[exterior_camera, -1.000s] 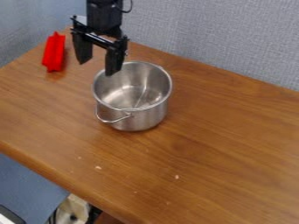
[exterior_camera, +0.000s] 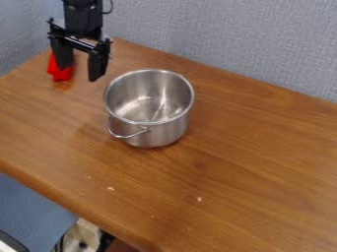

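My black gripper is open at the upper left, its fingers spread just over and in front of a red object near the table's back left edge, which it partly hides. To the right of them, a steel pot with a wire handle stands upright on the wooden table.
The wooden table is bare on the right and in the foreground. A grey wall runs along the back. The table ends at a front left edge, beyond which is a blue-grey surface.
My gripper has moved left from above the pot to the red object, now partly covering it. The pot has not visibly moved.
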